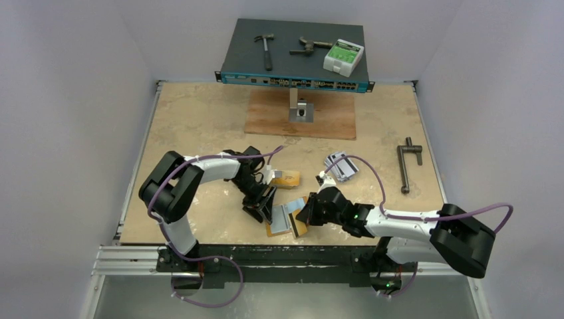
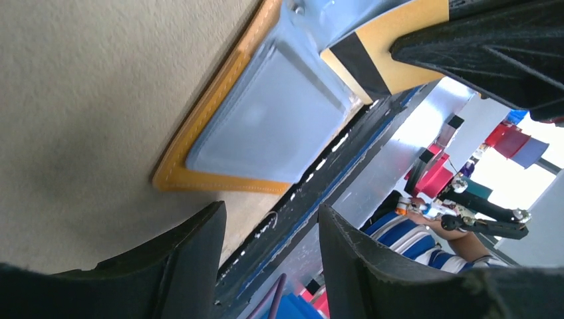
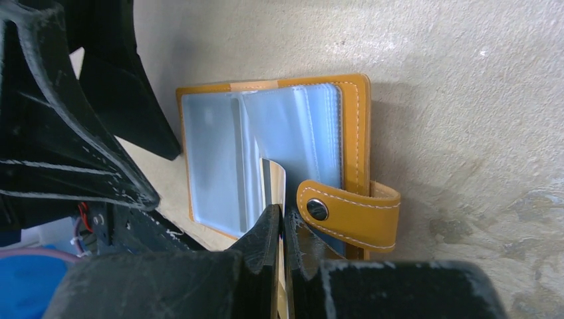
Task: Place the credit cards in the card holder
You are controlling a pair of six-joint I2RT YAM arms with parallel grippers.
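The tan card holder (image 3: 357, 126) lies open on the table near its front edge, its translucent sleeves (image 3: 211, 159) facing up. My right gripper is shut on a gold card (image 2: 412, 40) with a black stripe. Held edge-on, the card stands over the holder's middle; whether its lower edge is inside a sleeve cannot be told. In the left wrist view, my left gripper is open, its fingers apart just off the holder's left end, nothing between them. A fanned stack of cards (image 1: 341, 166) lies farther back on the right.
A yellow-orange object (image 1: 286, 179) lies behind the holder, beside the left arm. A metal tool (image 1: 404, 166) rests at the far right. At the back, a wooden board (image 1: 266, 113) sits below a rack unit (image 1: 292, 60). The table's front edge is close to the holder.
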